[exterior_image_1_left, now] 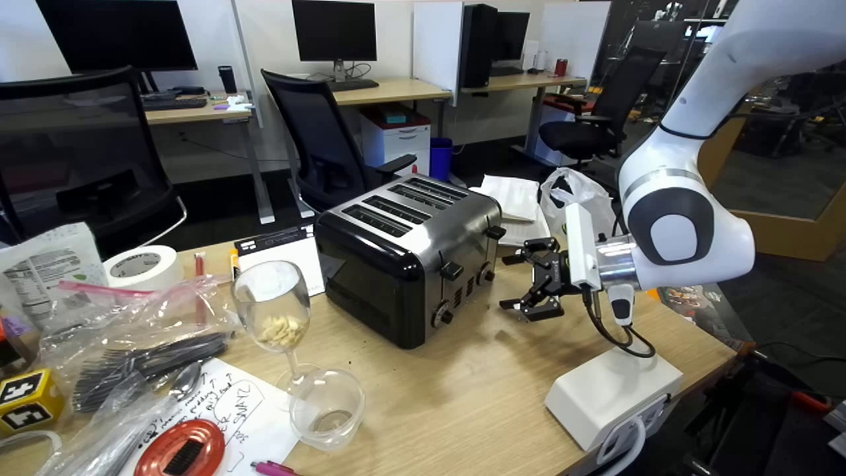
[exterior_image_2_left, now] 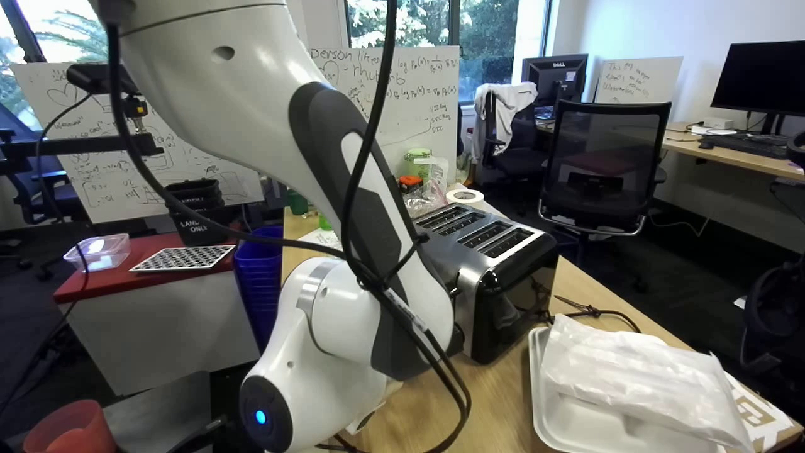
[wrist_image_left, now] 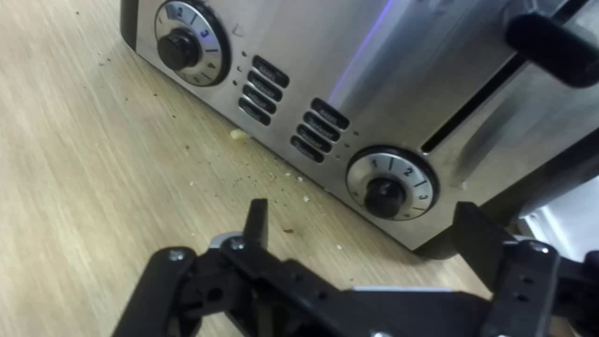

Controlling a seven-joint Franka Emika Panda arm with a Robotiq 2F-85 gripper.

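A silver and black toaster (exterior_image_1_left: 412, 254) with several slots stands on the wooden table, its control face towards my arm. In the wrist view its near dial (wrist_image_left: 391, 183) and its other dial (wrist_image_left: 192, 44) show, with two columns of buttons (wrist_image_left: 318, 129) between them and a black lever (wrist_image_left: 553, 45) at the upper right. My gripper (exterior_image_1_left: 529, 279) is open just off that face, its fingers spread and apart from the dials. Nothing sits between the fingertips in the wrist view. The arm hides the gripper in exterior view 2.
A wine glass (exterior_image_1_left: 273, 305) with pale pieces inside and a clear cup (exterior_image_1_left: 326, 412) stand left of the toaster. A white power box (exterior_image_1_left: 612, 389) sits at the near right edge. White trays (exterior_image_2_left: 619, 415) lie behind. Bare table (exterior_image_1_left: 452, 412) spreads out in front.
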